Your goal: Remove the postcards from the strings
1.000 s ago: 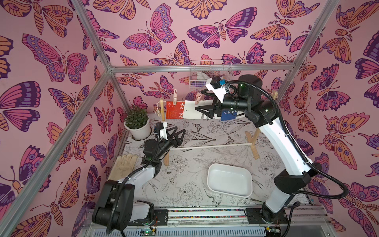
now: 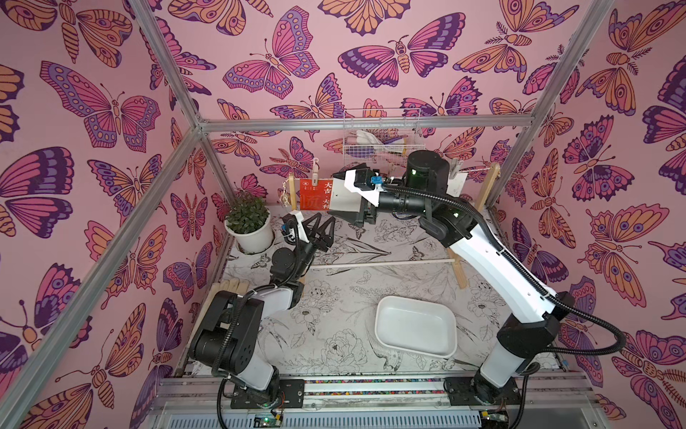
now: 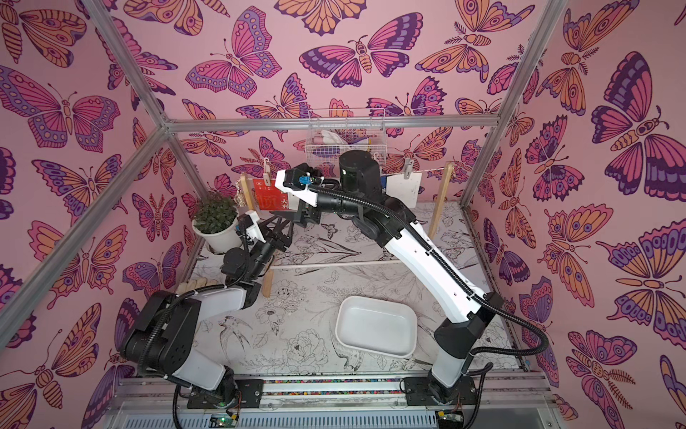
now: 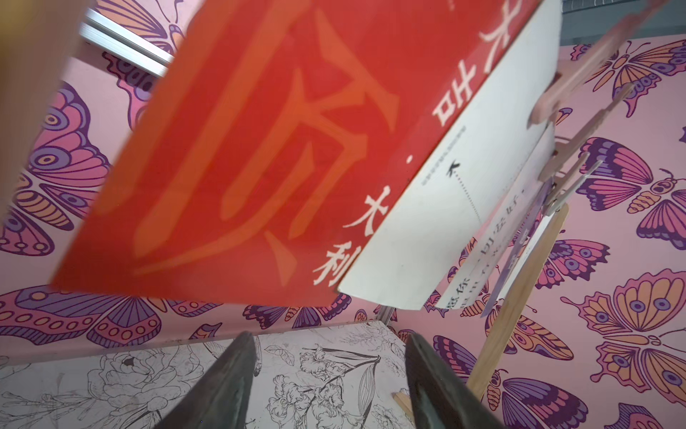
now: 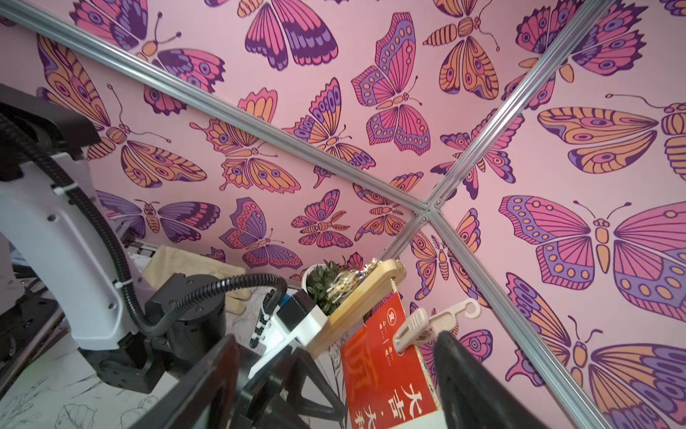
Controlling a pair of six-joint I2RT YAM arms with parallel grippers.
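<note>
A red postcard (image 2: 314,194) with white characters hangs at the string's left end, under a pale clothespin (image 2: 315,171). Beside it, a white postcard (image 4: 457,186) hangs, with further cards behind. My right gripper (image 2: 337,194) is at the white card's height, fingers parted above and below it; contact cannot be judged. The clip over that card is hidden from above. In the right wrist view, the red card and its clothespin (image 5: 421,329) show near one finger. Low before the red card, my left gripper is open, its gap empty.
Wooden posts (image 2: 488,184) carry the string. A potted plant (image 2: 248,223) stands left, and an empty white tray (image 2: 416,325) lies front right. A wire basket (image 2: 383,146) is on the back wall. My right arm covers much of the row.
My right gripper has moved left along the row toward the red card, now covering most of the white card. The left gripper has shifted slightly; its arm has swung a little right and back.
</note>
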